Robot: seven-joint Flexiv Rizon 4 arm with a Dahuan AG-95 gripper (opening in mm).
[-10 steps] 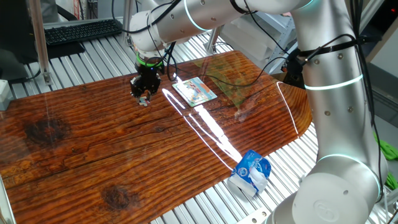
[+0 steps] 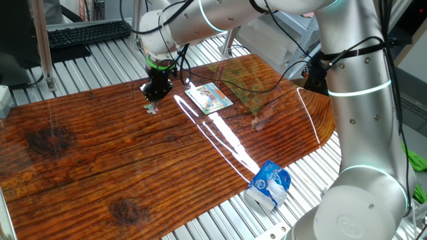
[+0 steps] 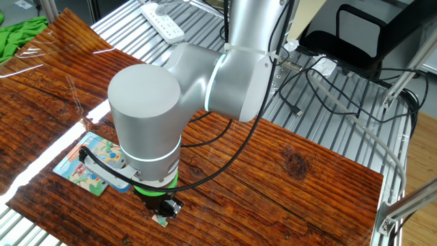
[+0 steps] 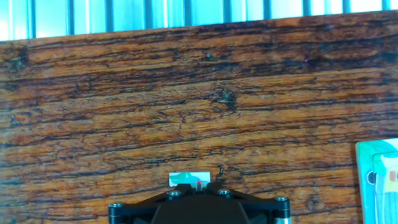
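A small white and green puzzle piece point(image 2: 151, 109) is at the table surface, directly under the arm's wrist. My gripper points down at it, with its dark fingers drawn together on the piece's near edge. In the wrist view the far part of the piece point(image 4: 186, 178) shows beyond the fingertips, and its near part is hidden. The second exterior view also has the piece point(image 3: 160, 220) at the fingertips. Clear of the gripper, a colourful picture board point(image 2: 209, 98) lies flat on the wooden table; its edge point(image 4: 367, 168) enters the wrist view at the right.
A crumpled blue and white packet point(image 2: 269, 183) sits at the table's edge near the arm's base. Cables hang along the arm and loop over the board. Most of the wooden top point(image 2: 87, 167) is bare. A keyboard point(image 2: 90, 35) stands behind it.
The fingers, spread around the piece earlier, have closed together. The wrist has hardly moved; the board and the packet stay where they were.
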